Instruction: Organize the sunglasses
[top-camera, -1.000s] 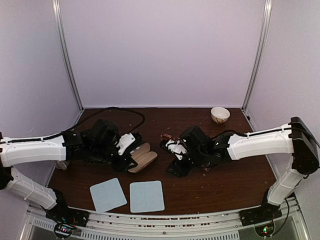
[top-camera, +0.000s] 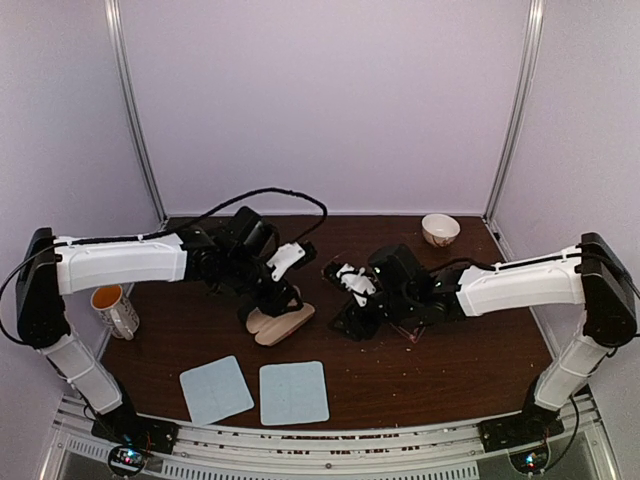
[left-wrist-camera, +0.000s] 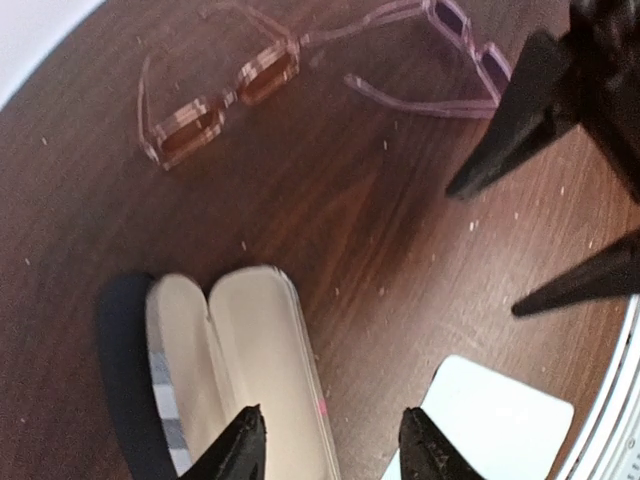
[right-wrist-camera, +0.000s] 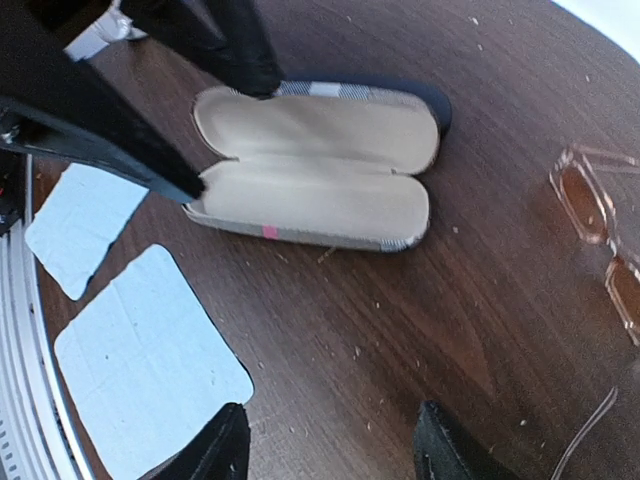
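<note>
An open glasses case (top-camera: 285, 325) with a beige lining lies on the dark table, also in the left wrist view (left-wrist-camera: 265, 360) and right wrist view (right-wrist-camera: 310, 205). My left gripper is open above the case with nothing between its fingers. My right gripper stands apart, right of the case, open and empty over bare wood. Brown-lensed sunglasses (left-wrist-camera: 268, 70) and pink-framed sunglasses (left-wrist-camera: 490, 70) lie to the right of the case, largely hidden by the arms in the top view.
Two light blue squares (top-camera: 215, 390) (top-camera: 293, 393) lie at the front left. A mug (top-camera: 118, 312) stands at the left, a bowl (top-camera: 440, 229) at the back right. The front right of the table is clear.
The left arm has risen and moved toward the back and right, over the case. The right arm has shifted slightly.
</note>
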